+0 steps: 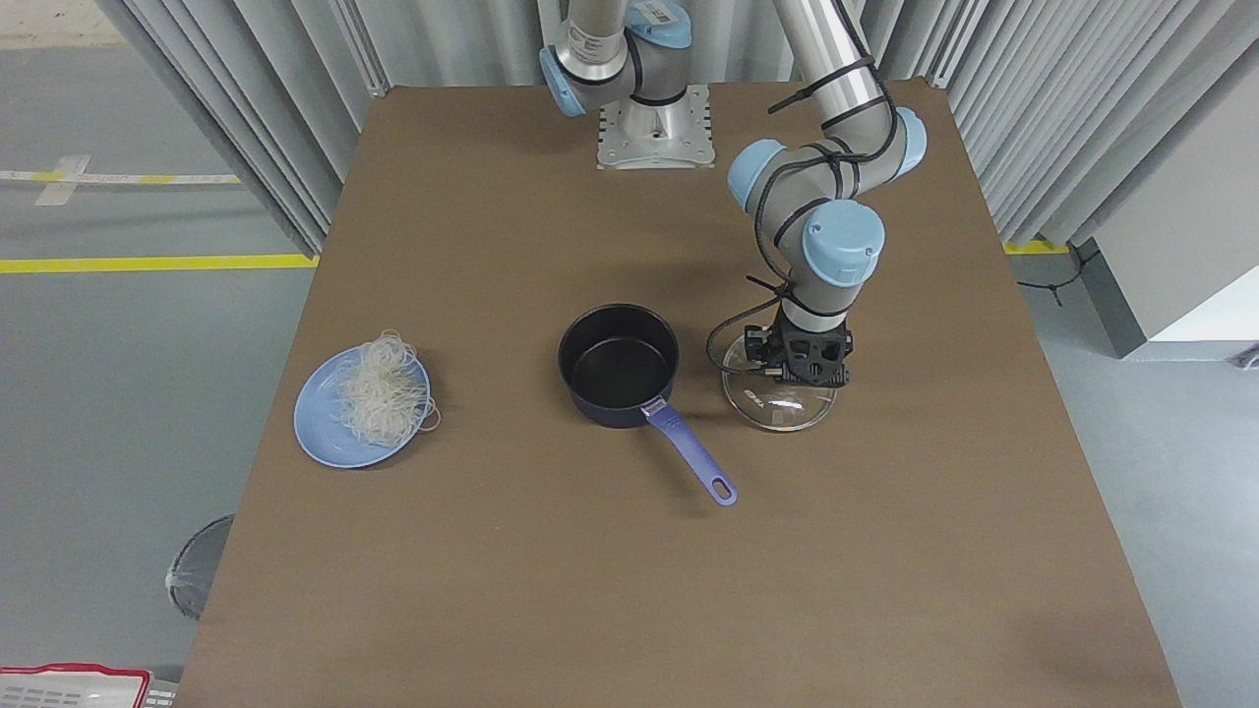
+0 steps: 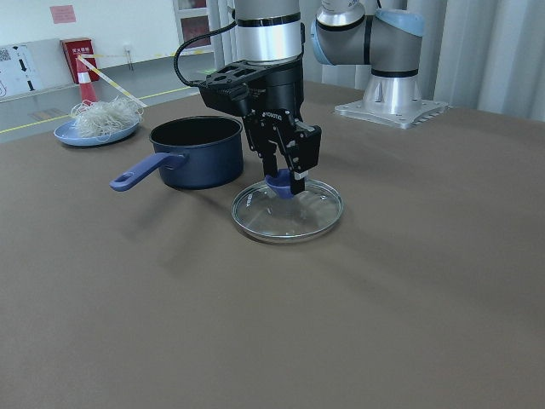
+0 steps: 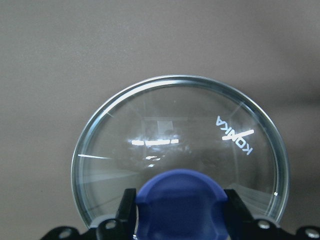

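A glass lid (image 1: 779, 407) with a blue knob (image 3: 181, 205) is low at the table, to the right of the dark saucepan (image 1: 616, 360) with its blue handle, which is empty. My gripper (image 2: 284, 175) is over the lid, shut on the knob, as the left view and wrist view show. Whether the lid rests on the table or is just clear of it is hard to tell.
A blue plate (image 1: 330, 431) heaped with white noodle-like strands (image 1: 384, 389) lies at the left of the brown table (image 1: 661, 590). The front and right of the tabletop are clear. The robot's base (image 1: 655, 147) stands at the back.
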